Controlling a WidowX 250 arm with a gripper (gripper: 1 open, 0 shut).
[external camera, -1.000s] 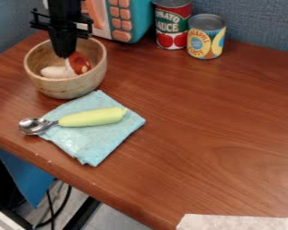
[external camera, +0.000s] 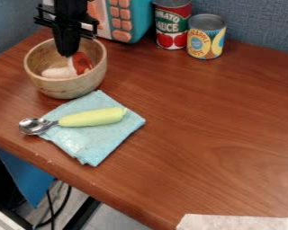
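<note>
My black gripper (external camera: pixel 68 45) hangs over the wooden bowl (external camera: pixel 65 84) at the upper left, its fingers pointing down into it. Inside the bowl are a pale rounded item (external camera: pixel 58 74) and a red item (external camera: pixel 84 67); the gripper partly hides them, and whether it holds anything is unclear. Below the bowl, a light blue cloth (external camera: pixel 96 144) lies with a scoop with a pale yellow-green handle (external camera: pixel 93 117) on it.
A teal toy-like box (external camera: pixel 129 27), a red sauce can (external camera: pixel 172 27) and a yellow-labelled can (external camera: pixel 205 40) stand at the back. The right side of the table is clear; its front edge runs diagonally at lower left.
The gripper has shifted very slightly over the bowl; the objects on the table look unchanged.
</note>
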